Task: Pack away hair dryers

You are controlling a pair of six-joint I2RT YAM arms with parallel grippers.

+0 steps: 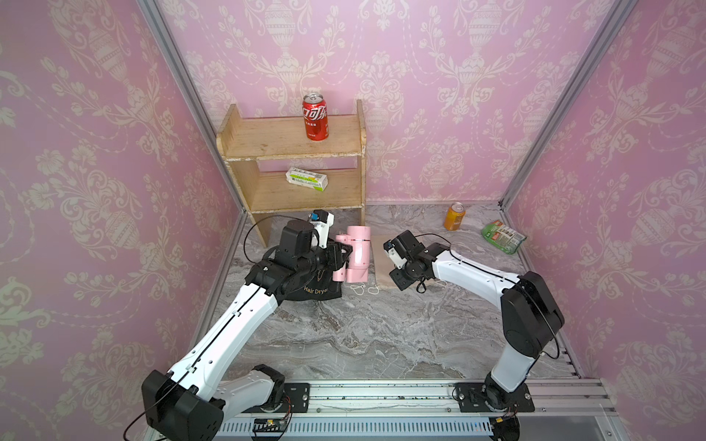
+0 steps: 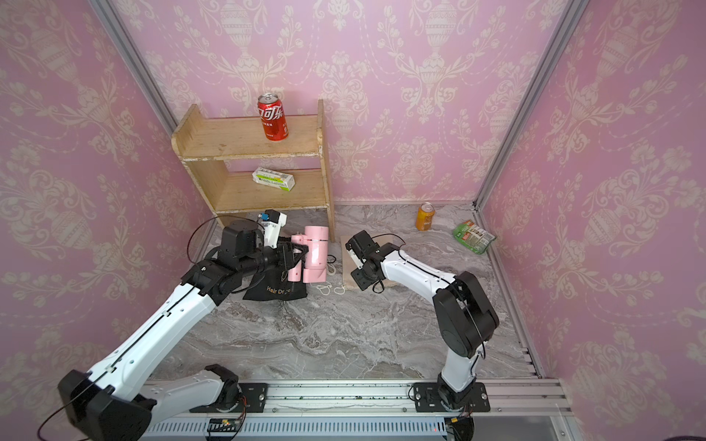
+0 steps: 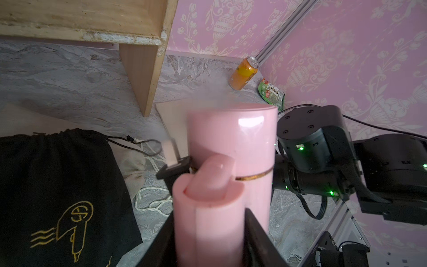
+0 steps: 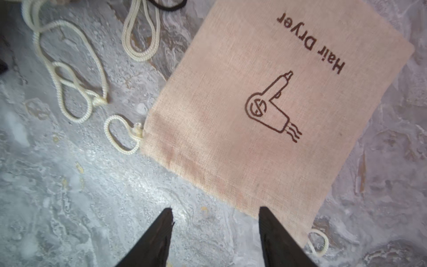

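Observation:
A pink hair dryer (image 1: 359, 253) hangs above the counter, its handle (image 3: 213, 231) caught in my left gripper (image 1: 342, 255), which is shut on it. In the right wrist view a beige drawstring bag (image 4: 262, 102) lies flat, marked "Hair Dryer", with white cords at its corners. My right gripper is over the bag's near edge, fingers apart, nothing between them. From the top left view the right arm covers part of that bag. A black bag (image 3: 66, 191) with a gold dryer print lies left, partly behind the left arm.
Behind the left arm stands a wooden shelf (image 1: 292, 147) with a red can (image 1: 314, 117) and a small white-green box (image 1: 306, 178). An orange can (image 1: 454, 217) and a green packet (image 1: 503, 236) sit at back right. The front counter is bare.

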